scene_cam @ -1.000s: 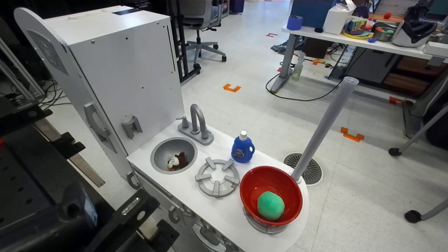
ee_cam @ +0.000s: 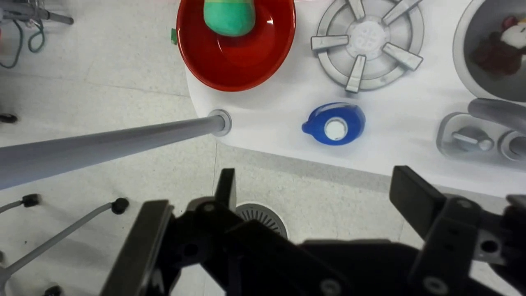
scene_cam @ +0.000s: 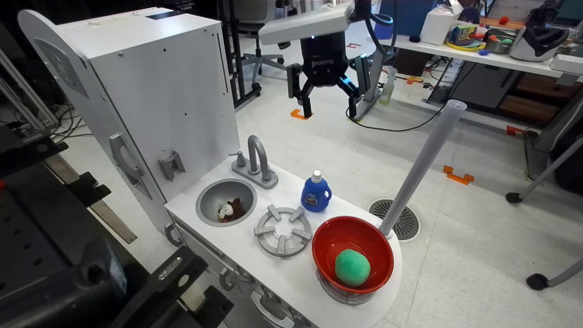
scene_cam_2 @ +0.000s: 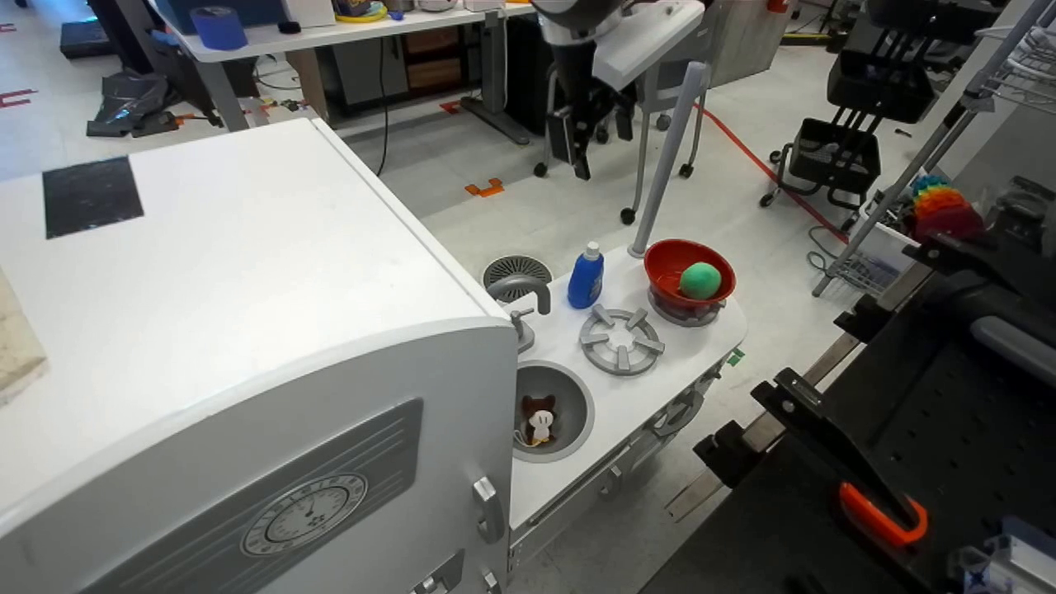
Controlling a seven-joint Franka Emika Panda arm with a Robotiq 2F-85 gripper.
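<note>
High above the toy kitchen counter, my gripper [scene_cam: 329,112] hangs open with its fingers pointing down and nothing between them; in the wrist view the gripper is spread wide. A blue bottle [scene_cam: 315,196] with a white cap stands upright on the counter, well below the fingers. At the counter's rounded end sits a red bowl [scene_cam: 328,240] on a burner, with a green ball-like thing [scene_cam: 352,268] inside it. The grey sink [scene_cam_2: 584,416] holds a brown and white plush toy [scene_cam_2: 539,421].
Beside the bowl an empty burner ring [scene_cam: 282,232] lies on the counter. A grey faucet [scene_cam: 261,158] rises behind the sink. The tall grey pole [scene_cam: 423,166] and the white cabinet [scene_cam: 158,98] stand at opposite ends of the counter.
The arm and open gripper have come into exterior view 1 at the top, where they were absent a second ago. Everything on the counter looks unmoved.
</note>
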